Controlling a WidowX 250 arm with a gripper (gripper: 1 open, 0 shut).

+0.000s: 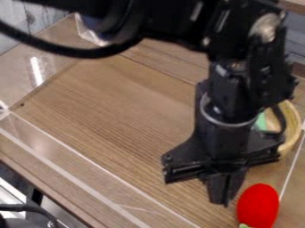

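Note:
My black gripper (220, 190) hangs over the right part of the wooden table, its short fingers close together and shut, nothing visible between them. Just to the lower right of the fingertips lies a red oval object (259, 207), apart from them, with a small pale bit at its bottom edge. Behind the gripper, a yellowish round bowl (284, 138) with something green inside is partly hidden.
The left and middle of the table are bare. A clear rim (24, 94) runs along the left side, with a black cable at the lower left. A whitish, clear object at the top left is mostly behind the arm.

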